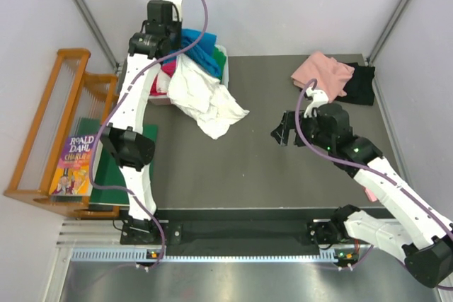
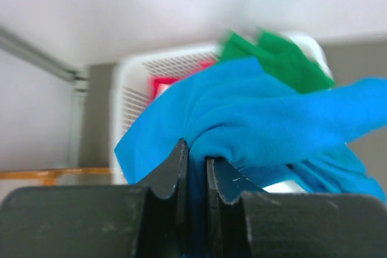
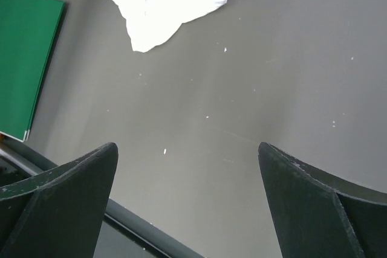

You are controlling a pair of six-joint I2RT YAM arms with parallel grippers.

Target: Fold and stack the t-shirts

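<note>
Over the white basket (image 2: 124,98) at the back left, my left gripper is shut on a blue shirt (image 2: 242,113), which bunches up above its fingers. A white shirt (image 1: 202,97) hangs over the basket's front side and spreads onto the table. Inside the basket, green cloth (image 2: 284,61) and some red cloth (image 2: 162,83) show beside the blue. My right gripper (image 1: 285,129) stands open above the table, nothing between its fingers. On the far right side lie a folded pink shirt (image 1: 323,76) and a black shirt (image 1: 359,85).
A wooden rack (image 1: 42,129) with a book (image 1: 73,164) and a green board (image 1: 113,167) take up the left side. The middle of the grey table (image 1: 241,153) is bare. A small pink item (image 1: 370,194) lies near the right front edge.
</note>
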